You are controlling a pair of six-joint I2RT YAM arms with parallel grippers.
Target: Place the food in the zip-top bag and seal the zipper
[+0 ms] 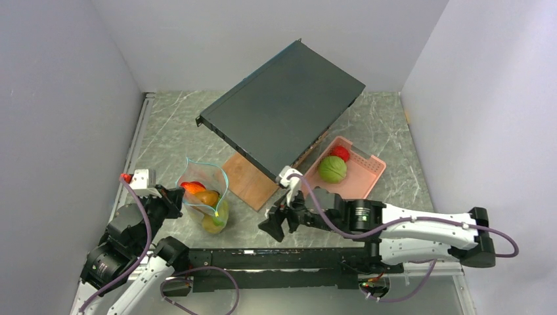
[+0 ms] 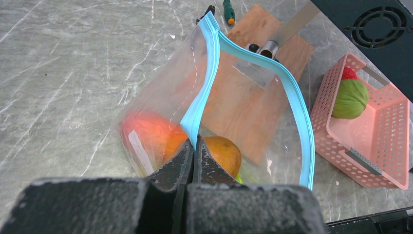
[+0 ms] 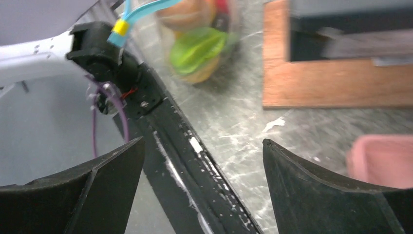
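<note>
A clear zip top bag (image 1: 207, 174) with a blue zipper stands with its mouth open at the left of the table. Inside it lie a red-orange food item (image 2: 151, 129), a brownish-orange round one (image 2: 224, 155) and a green one (image 3: 197, 48). My left gripper is shut at the bag's near rim, with the blue edge meeting its fingertips. Over the table's front middle, right of the bag, my right gripper is partly open with nothing between its fingers. A green cabbage (image 1: 332, 169) and a red item (image 1: 340, 153) sit in the pink basket (image 1: 374, 172).
A large dark box (image 1: 282, 105) overhangs the table's middle and covers part of a wooden board (image 1: 244, 180). A green-handled tool (image 2: 228, 10) lies beyond the bag. Bare table shows behind and left of the bag.
</note>
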